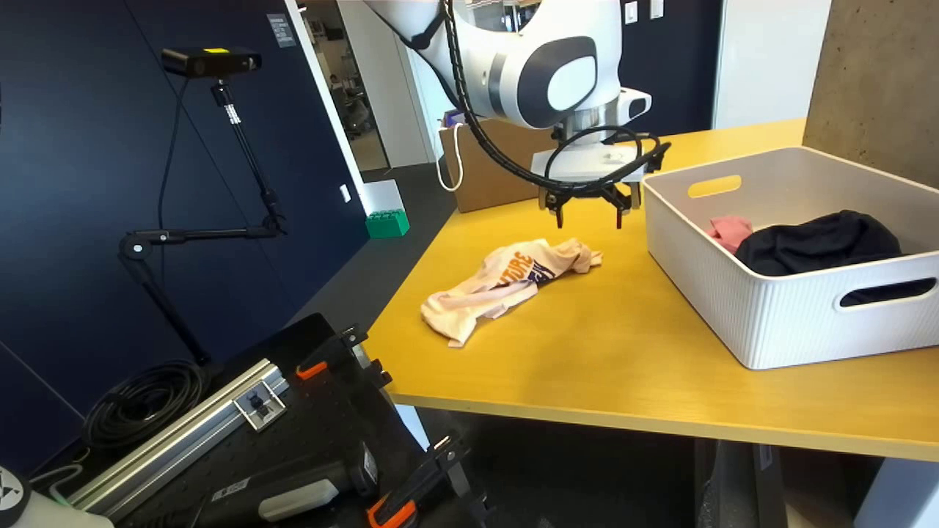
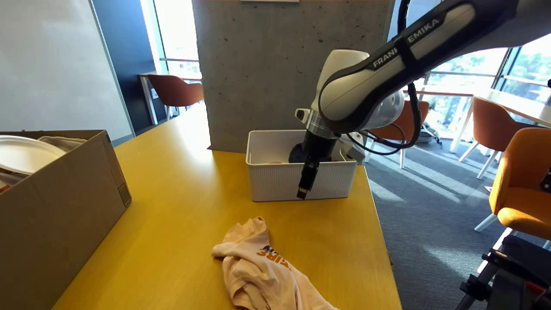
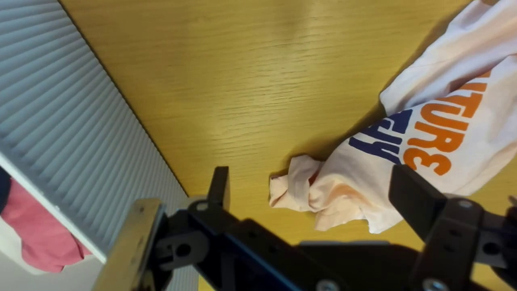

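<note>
A crumpled pale peach shirt (image 1: pixel 506 280) with orange and navy lettering lies on the yellow table. In the wrist view the shirt (image 3: pixel 436 145) fills the right side, one bunched end below the gap between the fingers. My gripper (image 1: pixel 590 220) stands open above the table, between the shirt and the white bin (image 1: pixel 704 286), with nothing in its fingers. Inside the bin are a pink cloth (image 1: pixel 731 232) and a black cloth (image 1: pixel 819 243). The ribbed bin wall (image 3: pixel 72 106) runs along the left of the wrist view, close to the left finger (image 3: pixel 219 186).
A cardboard box (image 2: pixel 62 206) with a white plate-like item on top stands across the table from the bin. A concrete pillar (image 2: pixel 294 72) rises behind the bin. Bare table (image 1: pixel 607 352) lies in front of the shirt and bin.
</note>
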